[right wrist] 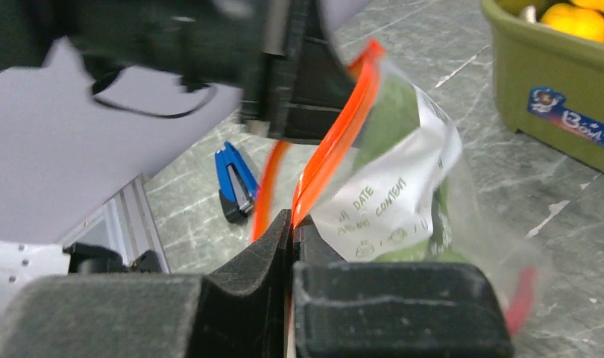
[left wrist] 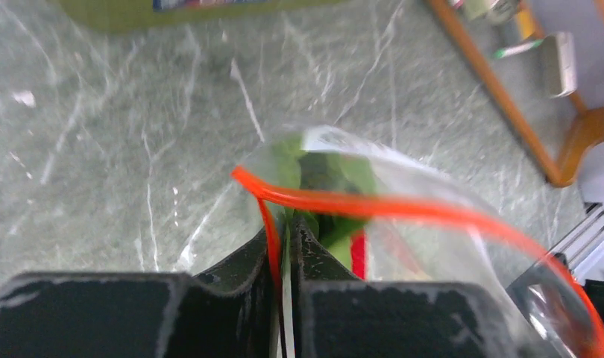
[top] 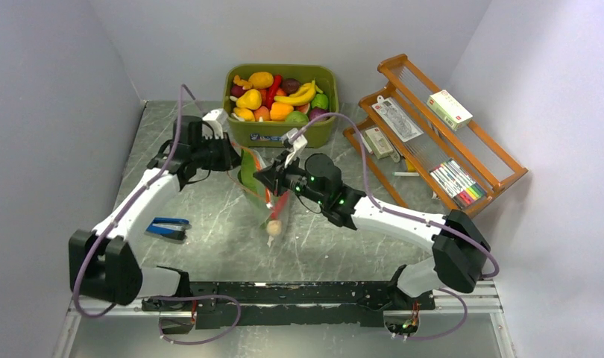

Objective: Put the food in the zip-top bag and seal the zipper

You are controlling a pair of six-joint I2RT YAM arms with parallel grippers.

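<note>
Between my arms is the zip top bag (top: pixel 250 179), with orange rims, green and red items inside and a round pale item near its bottom. In the left wrist view my left gripper is shut on the bag's edge beside the orange zipper (left wrist: pixel 336 201). My right gripper is shut on the bag's orange edge in the right wrist view; the white label (right wrist: pixel 381 201) shows printed text.
A green bin (top: pixel 254 130) of fruit and vegetables stands at the back. A wooden rack (top: pixel 508 175) with boxes and markers is at right. A blue stapler (top: pixel 165 227) lies at left. The front of the counter is clear.
</note>
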